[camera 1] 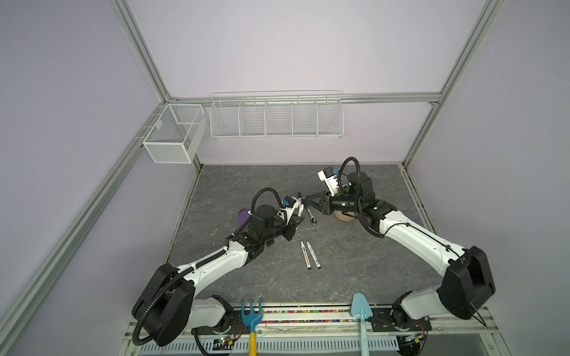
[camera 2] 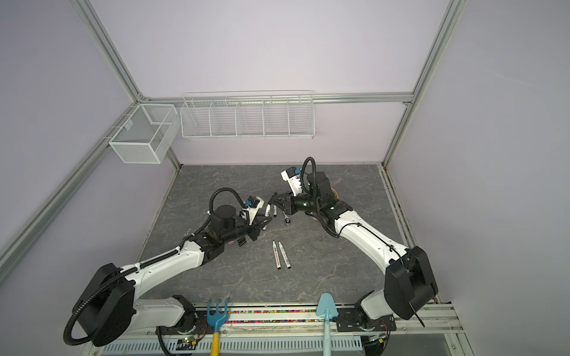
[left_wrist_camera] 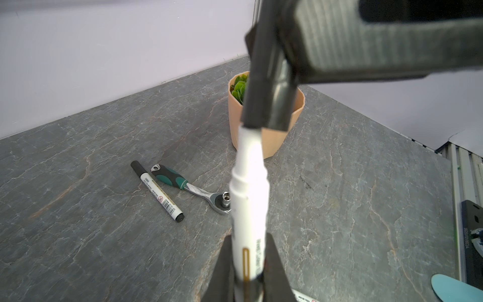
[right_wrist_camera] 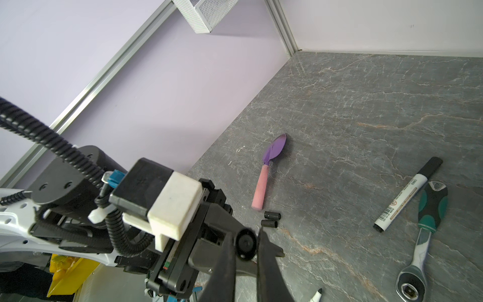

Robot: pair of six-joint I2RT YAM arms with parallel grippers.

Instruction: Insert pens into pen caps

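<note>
My left gripper is shut on a white pen (left_wrist_camera: 249, 201), held roughly upright with its narrow end up. Above it, my right gripper is shut on a black pen cap (right_wrist_camera: 246, 241). In the left wrist view, the pen's top meets the lower edge of the dark fingertip and cap, so its tip is hidden. I cannot tell whether the tip is inside the cap or behind it. Two other pens, the left pen (camera 1: 305, 255) and the right pen (camera 1: 313, 255), lie on the table. Loose black caps (right_wrist_camera: 271, 215) lie beyond the left gripper.
A capped marker (left_wrist_camera: 158, 193) and a ratchet wrench (left_wrist_camera: 193, 188) lie behind the grippers. A potted plant (left_wrist_camera: 269, 143) stands to the right, and a purple-and-pink spoon (right_wrist_camera: 260, 186) lies to the left. The table's front part is mostly clear.
</note>
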